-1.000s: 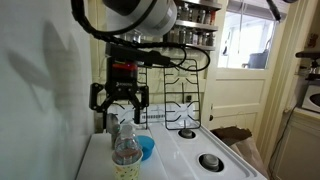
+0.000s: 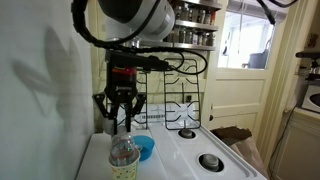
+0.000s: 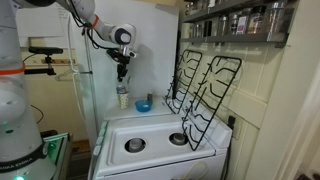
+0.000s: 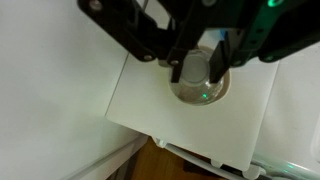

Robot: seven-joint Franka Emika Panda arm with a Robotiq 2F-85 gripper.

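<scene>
A clear bottle-like container (image 2: 124, 150) stands upright at the mouth of a pale patterned cup (image 2: 124, 172) on the white counter by the wall. My gripper (image 2: 121, 124) points straight down from above, its fingers shut on the container's narrow top. In the wrist view the clear container (image 4: 199, 88) shows between the dark fingers, with its top partly hidden by them. Seen from the far side, the gripper (image 3: 122, 78) is directly over the container (image 3: 122, 88) and cup (image 3: 123, 101). How deep the container sits in the cup is hard to tell.
A blue bowl (image 2: 146, 146) sits just beside the cup. Black stove grates (image 3: 212, 92) lean upright at the back of the white stove (image 3: 150, 160). The wall (image 2: 40, 90) is close on one side. A brown bag (image 2: 238, 142) lies past the stove.
My gripper has come down a little and its fingers have drawn together round the container's top. The container and cup have shifted slightly; the bowl has stayed put.
</scene>
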